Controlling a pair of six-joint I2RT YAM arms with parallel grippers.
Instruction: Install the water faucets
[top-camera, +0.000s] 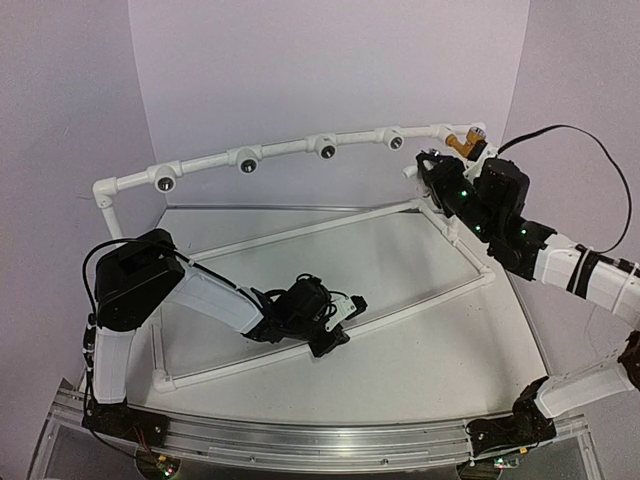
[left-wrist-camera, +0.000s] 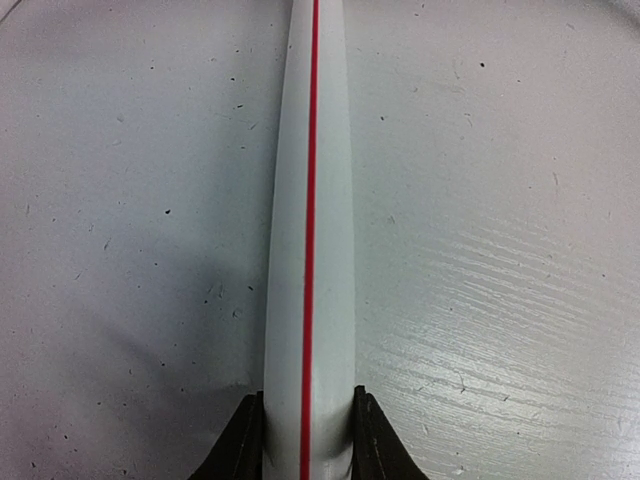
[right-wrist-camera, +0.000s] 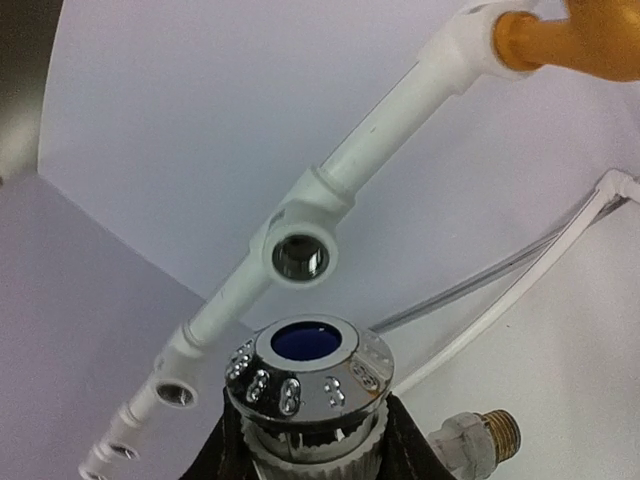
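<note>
A white PVC rail (top-camera: 205, 162) carries a row of tee sockets (right-wrist-camera: 300, 255), with an orange faucet (right-wrist-camera: 590, 35) fitted near its right end. My right gripper is shut on a chrome faucet (right-wrist-camera: 330, 390), whose threaded inlet (right-wrist-camera: 500, 432) points aside, apart from the open sockets. In the top view that gripper (top-camera: 430, 165) is at the upper right, just below the rail. My left gripper is shut on the front bottom pipe (left-wrist-camera: 310, 250), white with a red stripe.
The rectangular pipe base (top-camera: 460, 293) lies on a white floor (top-camera: 450, 360) between pale walls (top-camera: 330, 70). A black cable loops beside the right arm. The floor in front of the base is clear at the right.
</note>
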